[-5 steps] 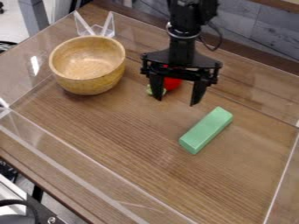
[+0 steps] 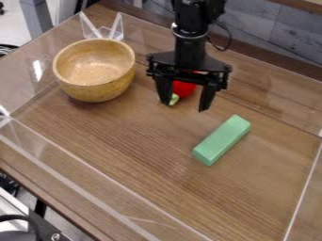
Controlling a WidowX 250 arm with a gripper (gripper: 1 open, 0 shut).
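Observation:
My black gripper (image 2: pixel 187 89) hangs at the upper centre of the camera view with its fingers apart, open, over a red object (image 2: pixel 184 88) with a small green part, which it partly hides. To the lower right a pale green bar (image 2: pixel 221 139) lies on the wooden table (image 2: pixel 126 169), apart from the gripper.
A tan bowl (image 2: pixel 97 79) stands at the left, with a clear plastic rabbit-ear-like shape (image 2: pixel 102 28) behind it. A grey wall bounds the table at the back. The front and right of the table are largely clear.
The gripper has shifted slightly over the red object and its stance has changed a little. The bowl and the green bar are unmoved.

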